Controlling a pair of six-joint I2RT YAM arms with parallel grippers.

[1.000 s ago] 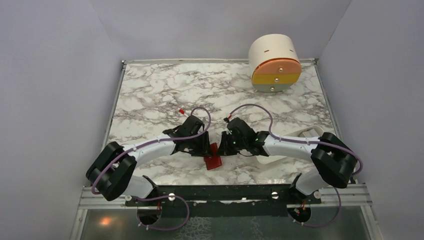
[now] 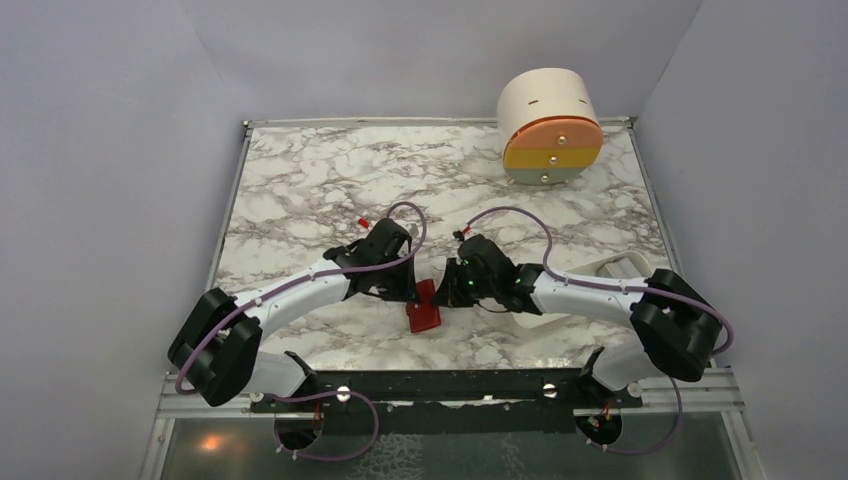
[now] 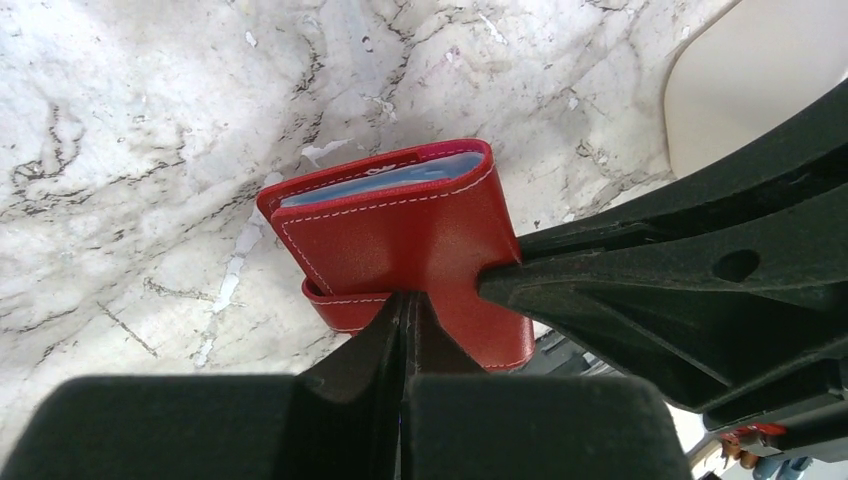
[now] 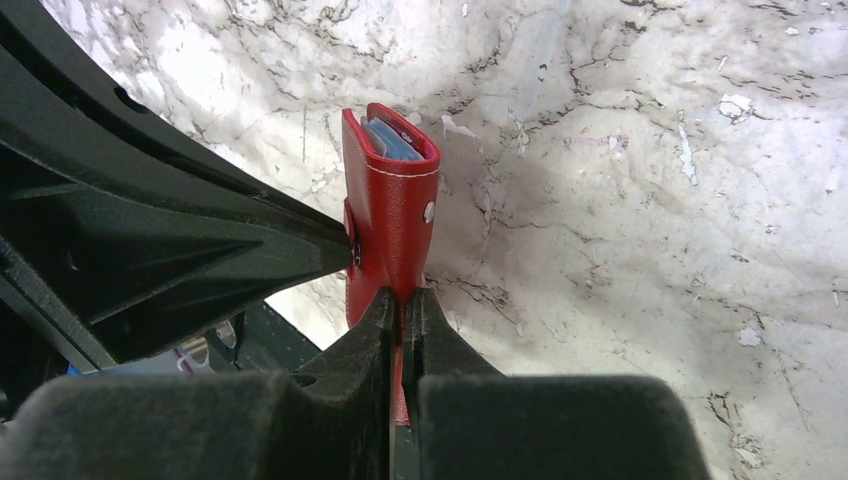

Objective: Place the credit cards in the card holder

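Observation:
The red leather card holder (image 3: 400, 240) has white stitching, a side strap (image 3: 345, 310) and pale bluish clear material showing in its open top. My right gripper is shut on one edge of the holder and keeps it standing tilted between the arms. Against the strap side sits my left gripper, its fingers together at the strap; whether any of the strap is pinched does not show. From above, both grippers meet at the holder (image 2: 424, 318) near the table's front. No separate credit card can be made out in any view.
A white tray (image 2: 545, 321) with a pale item inside lies at the right, partly under the right arm. A rounded cabinet with coloured drawers (image 2: 552, 145) stands at the back right. The marble table (image 2: 350, 170) is bare at the back and left.
In the top view, the holder has shifted slightly toward the table's back, along with both gripper ends. The right gripper keeps its hold on it.

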